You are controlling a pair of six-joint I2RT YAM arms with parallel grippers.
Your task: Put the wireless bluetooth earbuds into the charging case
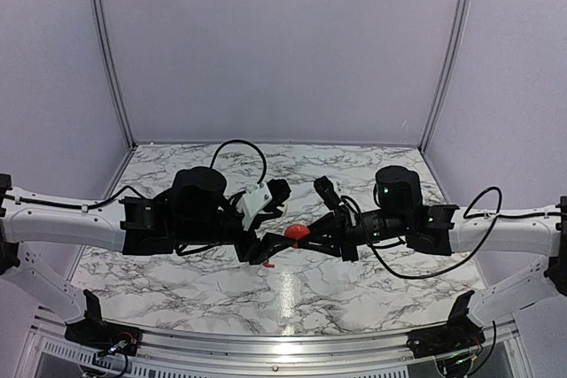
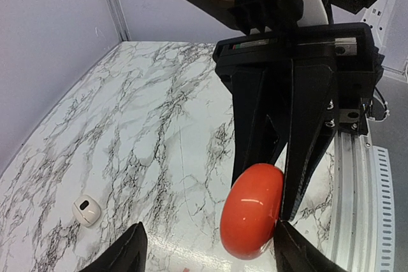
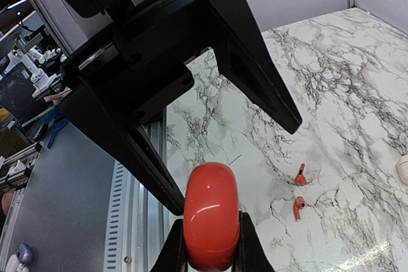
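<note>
The rounded red charging case (image 2: pixel 252 211) is clasped by my right gripper (image 1: pixel 312 238), held above the table; no opening shows in it. Beside it my left gripper is open with its fingers wide apart. In the right wrist view one left fingertip (image 3: pixel 171 203) comes close to the case's upper edge; whether it touches, I cannot tell. Two red earbuds, one (image 3: pixel 300 176) behind the other (image 3: pixel 298 207), lie loose on the marble table. From the top only one earbud (image 1: pixel 267 264) shows clearly, below the left gripper.
A small white box-like object (image 2: pixel 87 210) sits on the table towards the back, mostly covered by the left arm from above. The marble table (image 1: pixel 186 298) is bare in front and to both sides. A metal rail (image 1: pixel 275 343) runs along the front edge.
</note>
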